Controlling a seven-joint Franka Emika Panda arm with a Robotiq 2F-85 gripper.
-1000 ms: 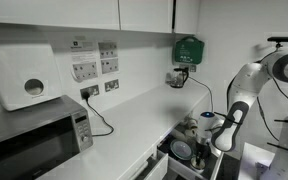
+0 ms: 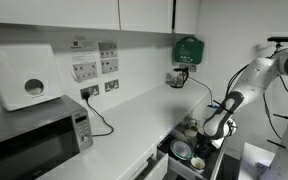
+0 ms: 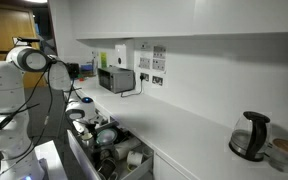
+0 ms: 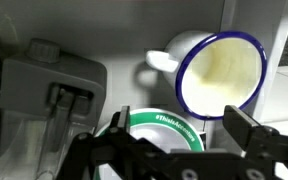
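Observation:
A white mug with a blue rim (image 4: 221, 72) stands in an open drawer, seen from above with its handle pointing left in the wrist view. In exterior view 1 the same pale mug (image 2: 170, 163) shows near the drawer's front. My gripper is open, its dark fingers wide apart at the bottom of the wrist view, with nothing held between them. Below and left of the mug lies a white plate with a green rim (image 4: 159, 128), partly covered by the fingers.
A black and grey plastic item (image 4: 59, 105) lies left of the plate. The drawer's metal wall (image 4: 287, 65) runs close to the mug's right side. A microwave (image 2: 39, 140) and kettle (image 3: 249, 136) stand on the largely bare counter (image 3: 184, 118).
In exterior view 1 my gripper has moved up and to the right, away from the drawer's front. The pale mug there now shows clearly where the gripper was before.

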